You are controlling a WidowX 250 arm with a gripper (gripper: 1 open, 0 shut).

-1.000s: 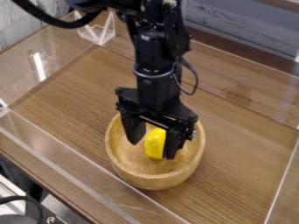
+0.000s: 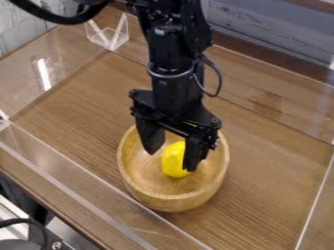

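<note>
A round wooden bowl [image 2: 170, 196] sits on the wooden table, with a yellow object [image 2: 175, 162] inside it. My black gripper [image 2: 174, 145] is lowered over the bowl, its two fingers apart, one on either side above the yellow object, which shows between and below them. Whether the fingers touch it is hard to tell.
The wooden tabletop [image 2: 268, 186] is clear to the left and right of the bowl. A clear plastic piece [image 2: 107, 31] stands at the back left. A black cable lies at the bottom left corner, and a light wall runs along the back.
My gripper and arm have shifted very slightly; the bowl and yellow object look almost unchanged.
</note>
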